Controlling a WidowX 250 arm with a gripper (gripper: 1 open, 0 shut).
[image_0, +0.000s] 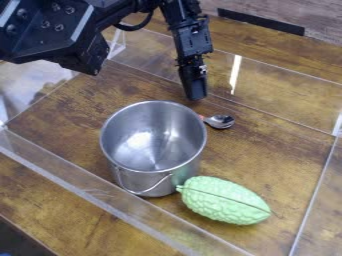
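My black gripper (195, 88) hangs low at the top centre, shut, with its tips near the wooden surface behind the pot and nothing visible between them. A steel pot (151, 135) stands at the centre left, open and empty. A metal spoon (219, 121) lies just right of the pot's rim, below my gripper, its handle end partly unclear. A pale green bumpy vegetable (226, 203), like a bitter melon, lies at the pot's lower right.
Clear plastic walls border the wooden floor (281, 140) on several sides. The right part and the back right of the floor are free.
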